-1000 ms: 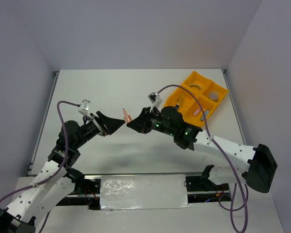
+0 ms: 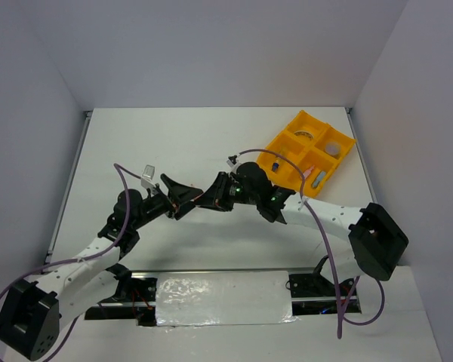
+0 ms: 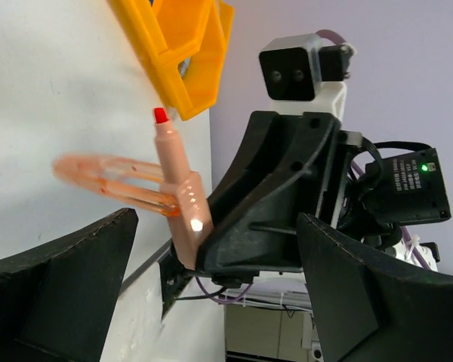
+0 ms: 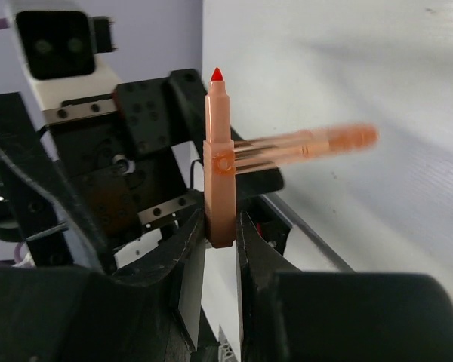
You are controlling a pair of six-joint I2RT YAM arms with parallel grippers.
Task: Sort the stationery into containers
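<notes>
My right gripper [image 2: 204,199] is shut on a peach highlighter [image 4: 220,181] with a red tip, held upright in the right wrist view, its long clip-like part sticking out sideways. In the left wrist view the same highlighter [image 3: 185,207] stands between the open fingers of my left gripper [image 2: 183,197], in front of the right gripper. In the top view the two grippers meet at the middle of the table, mostly hiding the highlighter.
The yellow compartment organizer [image 2: 323,121] sits at the back right, holding several items, among them a pink one and a blue one. The table's back left is clear.
Both arms have shifted; the grippers, apart about a second ago, now come together around the highlighter, the right one having moved left.
</notes>
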